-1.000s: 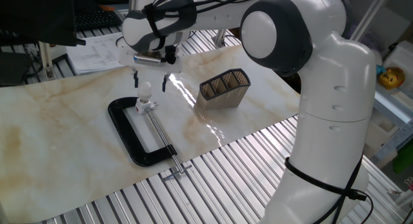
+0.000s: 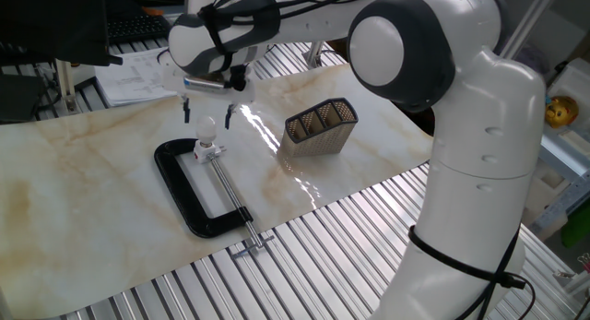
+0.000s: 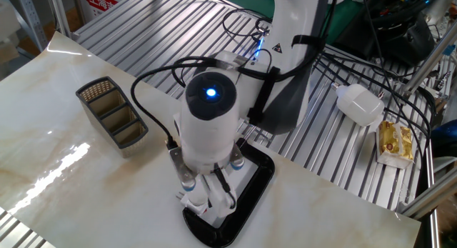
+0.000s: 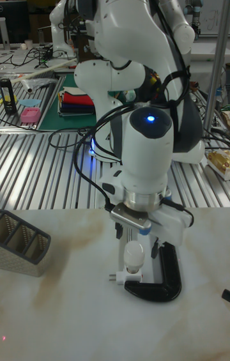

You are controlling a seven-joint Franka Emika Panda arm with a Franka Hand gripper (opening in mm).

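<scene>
A white light bulb point(image 2: 206, 131) stands upright in a small white socket with a plug point(image 2: 202, 152). The socket rests at one end of a black C-clamp point(image 2: 181, 196), which lies flat on the marbled sheet. My gripper point(image 2: 207, 113) points down above the bulb, its fingers spread wide and nothing held between them. In exterior view 3 the bulb point(image 4: 134, 257) shows just below and between the open fingers, and the plug prongs point(image 4: 114, 278) stick out to the left. The arm's wrist hides much of the gripper and the bulb in exterior view 2.
A beige mesh holder point(image 2: 321, 128) with three compartments stands upright beside the clamp. The clamp's screw handle point(image 2: 252, 246) reaches over the ribbed metal table point(image 2: 304, 274). Papers point(image 2: 136, 78) and a keyboard point(image 2: 138, 27) lie behind. The sheet's left part is bare.
My gripper has shifted slightly left in exterior view 1, with its fingers still apart. The bulb, clamp and mesh holder have stayed in place.
</scene>
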